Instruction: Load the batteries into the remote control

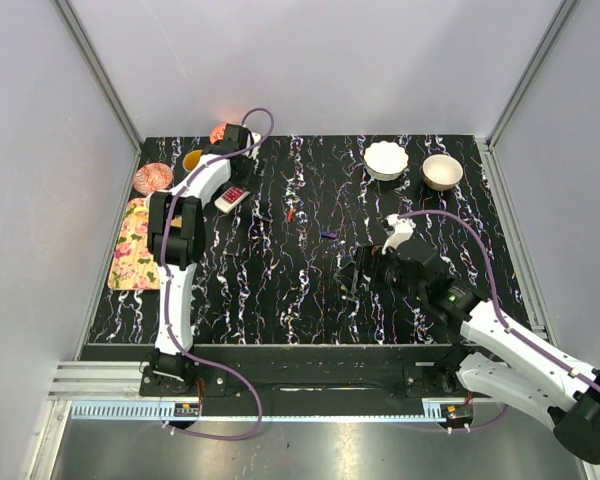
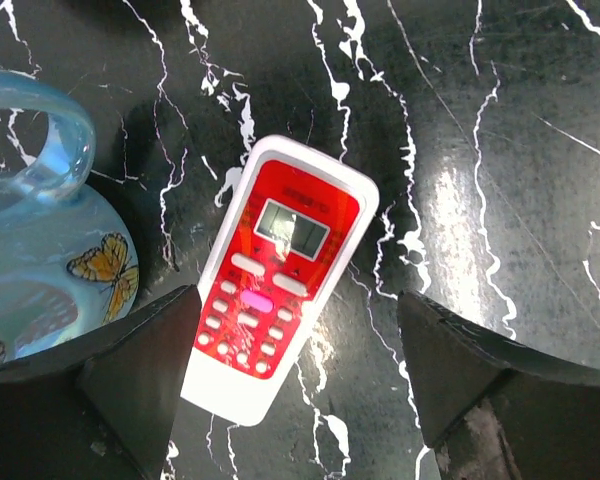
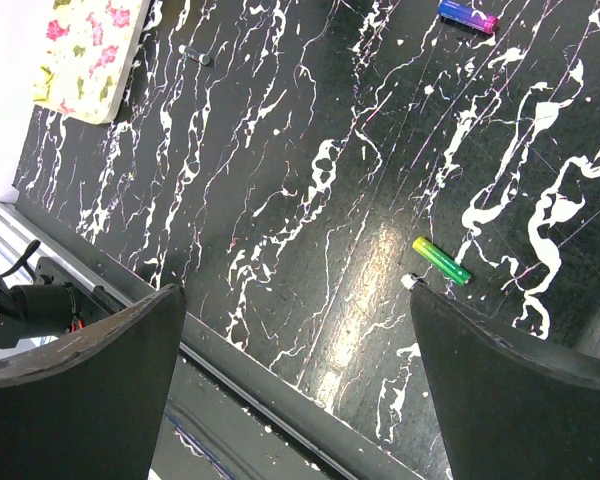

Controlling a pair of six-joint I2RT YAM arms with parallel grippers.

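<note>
The white remote control with a red face [image 2: 277, 270] lies buttons up on the dark marbled table, close to a blue butterfly cup. My left gripper hangs above its lower end, fingers apart, nothing between them. From the top, the remote [image 1: 231, 199] shows partly under that left gripper [image 1: 248, 180]. A green battery with a yellow end [image 3: 442, 260] and a purple-blue battery [image 3: 468, 16] lie loose on the table. My right gripper is open and empty, above the green battery's left. An orange battery [image 1: 290, 214] lies mid-table.
The blue cup [image 2: 50, 230] stands close by the left finger. A floral mat [image 1: 132, 250] lies at the left, with a patterned red bowl [image 1: 153, 178] behind it. White bowls [image 1: 385, 160] sit at the back right. Mid-table is mostly bare.
</note>
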